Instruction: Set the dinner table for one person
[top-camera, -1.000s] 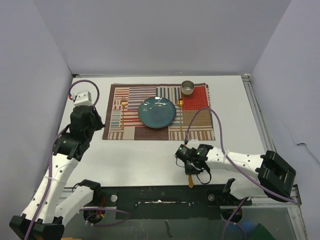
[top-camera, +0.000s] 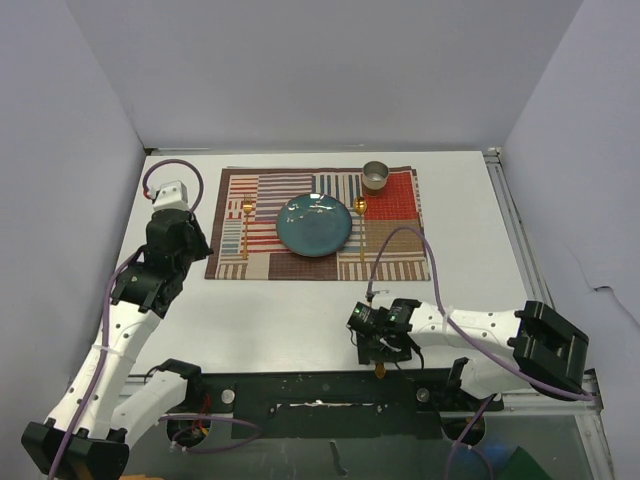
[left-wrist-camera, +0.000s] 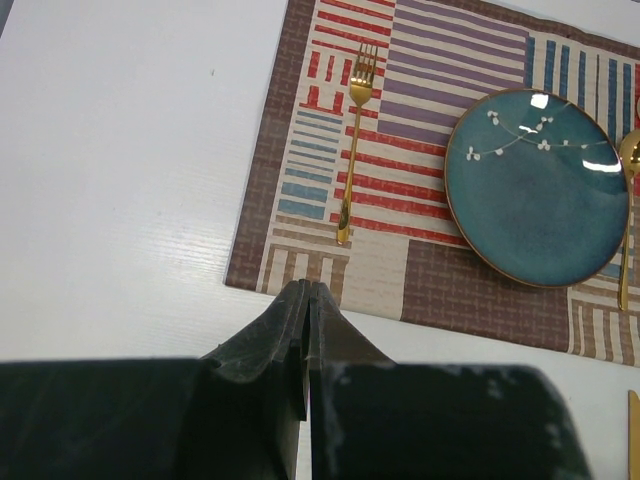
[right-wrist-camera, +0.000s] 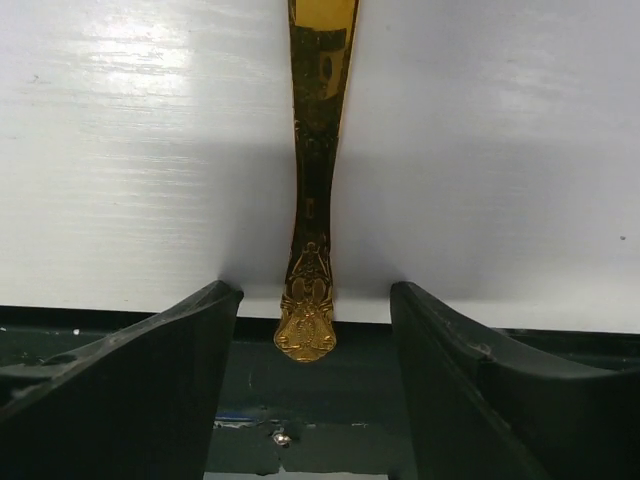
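Note:
A gold knife (right-wrist-camera: 317, 150) lies on the white table, its ornate handle end reaching past the front edge. On either side of that handle, apart from it, stand the fingers of my open right gripper. From above, the right arm hides most of the knife. Over the table left of the placemat (left-wrist-camera: 455, 275), my left gripper is shut with nothing showing between its fingers. On the placemat are a blue-green plate (top-camera: 314, 225), a gold fork (top-camera: 246, 228) to its left and a gold spoon (top-camera: 361, 225) to its right. A metal cup (top-camera: 375, 177) stands at the upper right.
The dark front rail (top-camera: 300, 405) runs along the table's near edge, below the knife handle. White table surface (top-camera: 270, 330) is clear in front of the placemat, and more bare table lies to its right. Walls close in the back and both sides.
My right gripper has shifted slightly toward the front edge, covering more of the knife handle from above. The left arm has barely moved, and the place setting is unchanged.

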